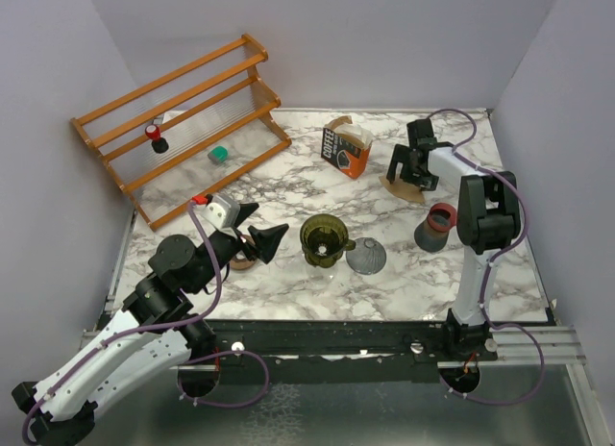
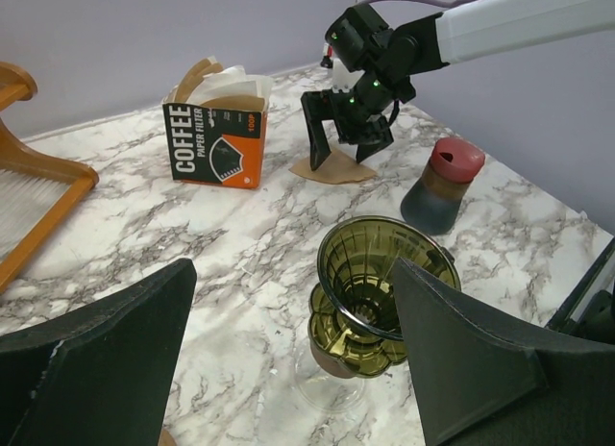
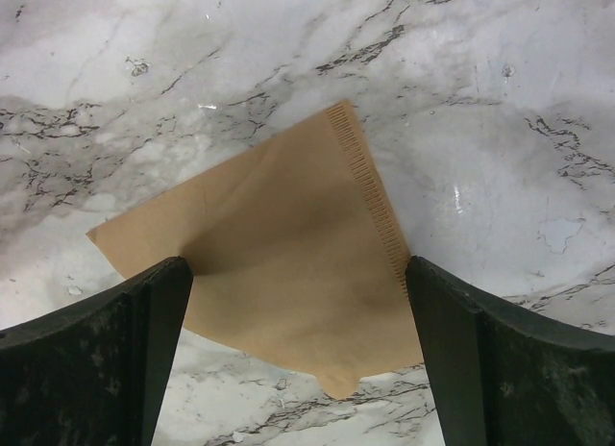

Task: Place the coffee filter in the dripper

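A brown paper filter (image 3: pixel 279 273) lies flat on the marble table; my right gripper is open directly over it, fingertips at either side of its surface, as the top view (image 1: pixel 408 167) also shows. An olive-green dripper (image 1: pixel 323 233) stands on a clear glass base at the table's centre front. My left gripper hangs open left of the dripper, facing across it toward the right arm, nothing between its fingers.
An orange coffee filter box (image 1: pixel 348 148) stands behind. A red-rimmed canister (image 1: pixel 432 233) is beside the right arm; a grey conical piece (image 1: pixel 366 257) sits right of the dripper. A wooden rack (image 1: pixel 173 199) occupies the back left.
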